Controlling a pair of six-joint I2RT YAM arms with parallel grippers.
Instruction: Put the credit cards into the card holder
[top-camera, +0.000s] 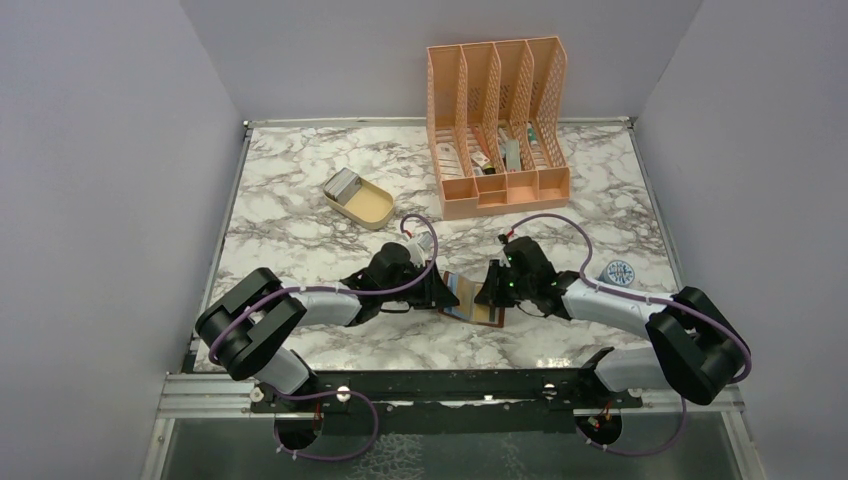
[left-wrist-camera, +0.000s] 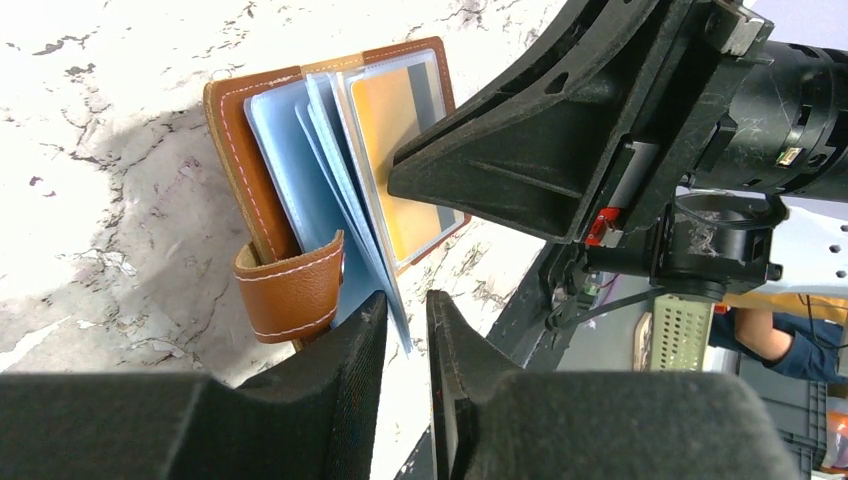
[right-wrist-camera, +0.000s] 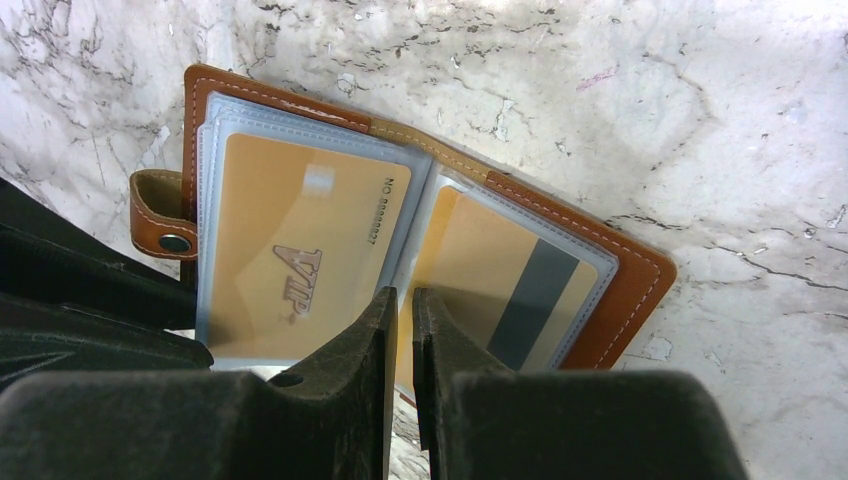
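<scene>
The brown leather card holder (right-wrist-camera: 632, 285) lies open on the marble table between my grippers, with gold cards in clear sleeves (right-wrist-camera: 300, 230) on both halves. In the left wrist view, my left gripper has its fingertips part open at the edge of the upright sleeves beside the snap strap (left-wrist-camera: 285, 295). In the right wrist view, my right gripper has its tips a little apart over the right-hand card (right-wrist-camera: 530, 290), at its left edge by the middle fold. I cannot tell whether anything is held.
A cream tray with grey items (top-camera: 365, 205) stands at the back left. A peach organiser (top-camera: 500, 200) stands at the back centre. A round blue-patterned object (top-camera: 617, 273) is at the right. The left of the table is mostly clear.
</scene>
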